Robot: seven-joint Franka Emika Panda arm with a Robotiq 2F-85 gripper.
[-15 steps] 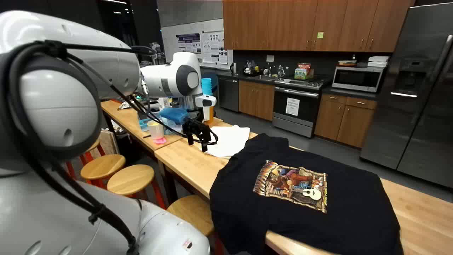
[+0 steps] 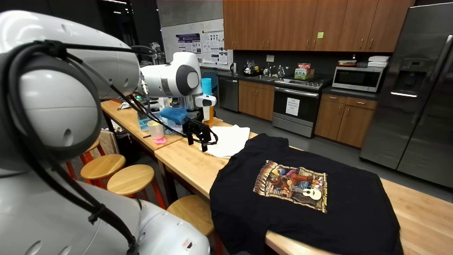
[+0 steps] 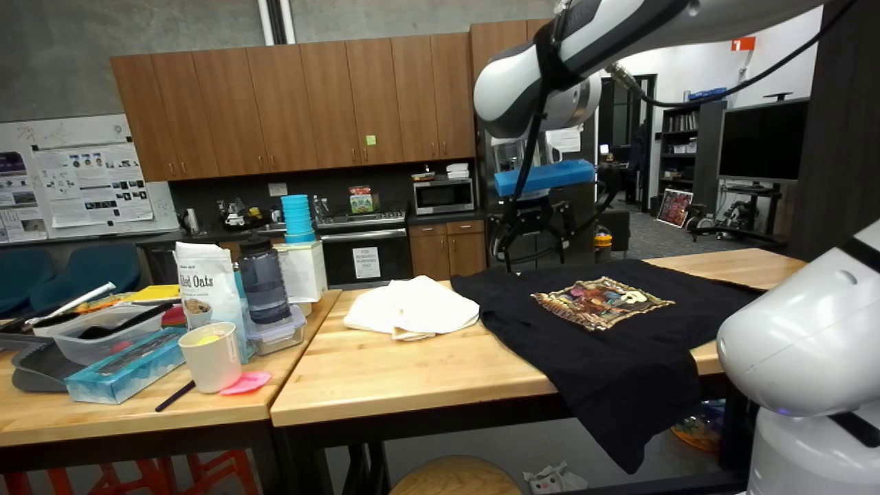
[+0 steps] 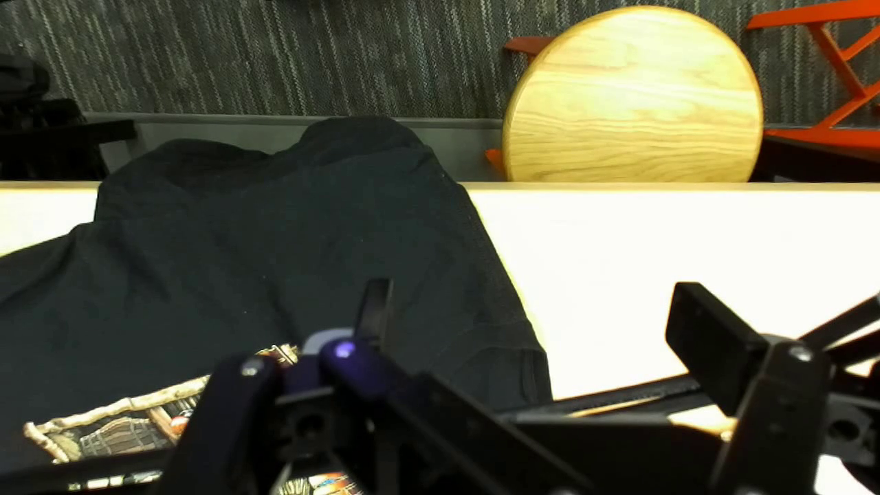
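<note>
A black T-shirt (image 2: 238, 191) with a colourful printed picture (image 2: 293, 185) lies spread over the wooden table, and part of it hangs down past the near edge (image 3: 614, 404). My gripper (image 2: 198, 143) is held up in the air above the table, its fingers apart and nothing between them. In the wrist view the gripper points down, one finger over the black cloth and the other over bare tabletop beside the shirt's edge. A folded white cloth (image 3: 416, 306) rests flat on the table to the left of the shirt in exterior view 2.
On the adjoining table stand a beige cup (image 3: 211, 356), an oats bag (image 3: 210, 284), a dark bottle (image 3: 262, 280) and plastic boxes. Round stools (image 2: 135, 178) line the near side. Bare tabletop (image 3: 412, 371) lies in front of the white cloth.
</note>
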